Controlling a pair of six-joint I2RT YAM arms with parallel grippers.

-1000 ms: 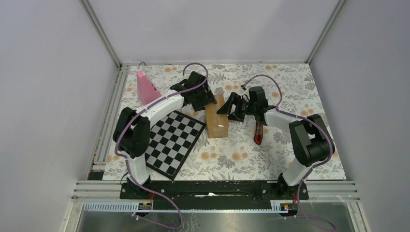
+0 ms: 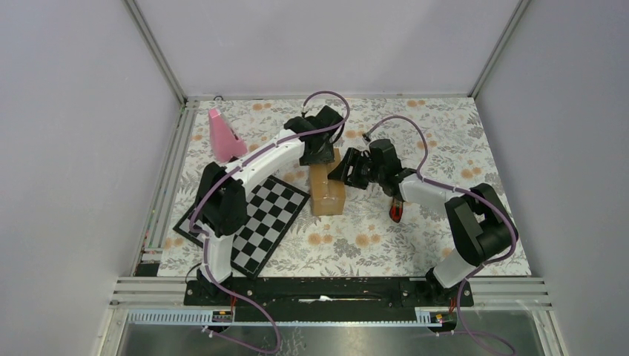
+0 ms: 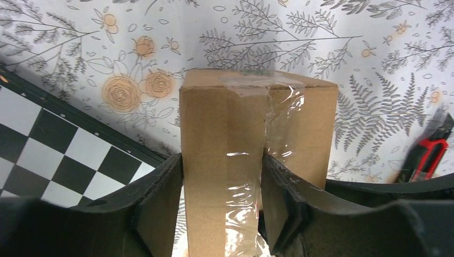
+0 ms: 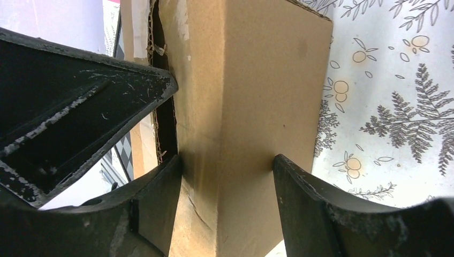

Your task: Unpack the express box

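The cardboard express box stands mid-table with clear tape on it; in the right wrist view a dark open gap runs along one edge of the box. My left gripper is over it from behind left, its fingers on either side of the taped part. My right gripper comes from the right, fingers on both sides of a box corner, a black finger tip of the other gripper poking at the gap. Both look part open around cardboard; how firmly they hold is not clear.
A checkerboard lies front left, a pink object back left. A red-and-black box cutter lies right of the box, under the right arm. The front middle and back right of the table are free.
The box has shifted slightly left since a second ago. My left gripper has moved right and turned over it; my right gripper has moved slightly left with it.
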